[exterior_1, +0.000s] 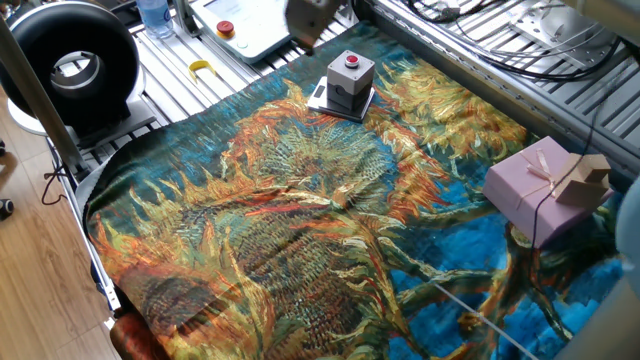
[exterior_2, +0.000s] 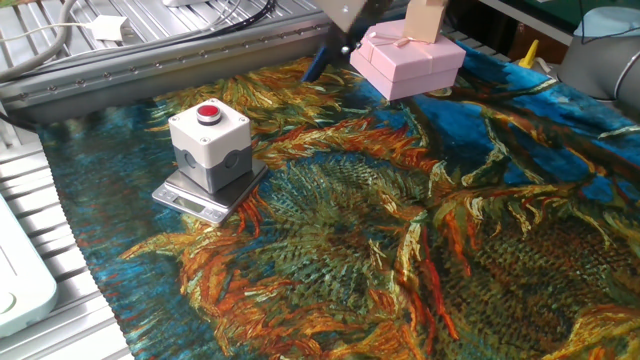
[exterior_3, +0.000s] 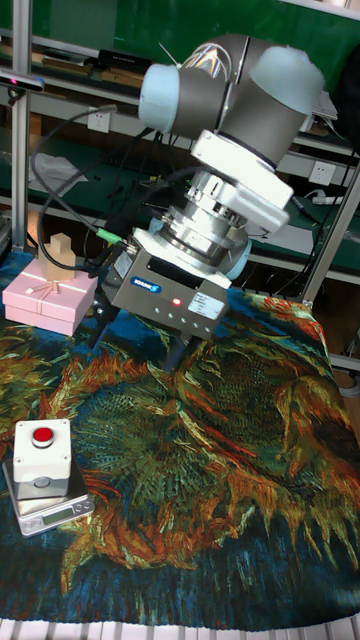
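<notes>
In exterior view 3 my gripper (exterior_3: 135, 354) is above the cloth, right of the pink box. Its two dark fingers (exterior_3: 179, 350) stand apart, with nothing visible between them. One dark finger (exterior_2: 318, 66) shows at the top of exterior view 2, left of the box. The pink gift box (exterior_2: 408, 70) carries a ribbon, and a small brown cardboard piece (exterior_1: 583, 181) rests on its lid. A grey-and-white box with a red button (exterior_2: 209, 147) stands upright on a small silver scale (exterior_2: 192, 207).
A sunflower-patterned cloth (exterior_1: 300, 250) covers the table, its middle clear of objects. Loose black cables (exterior_1: 520, 45) lie behind the metal rail. Off the cloth's left side are a black ring-shaped device (exterior_1: 110, 60), a yellow piece (exterior_1: 201, 68) and a bottle (exterior_1: 156, 16).
</notes>
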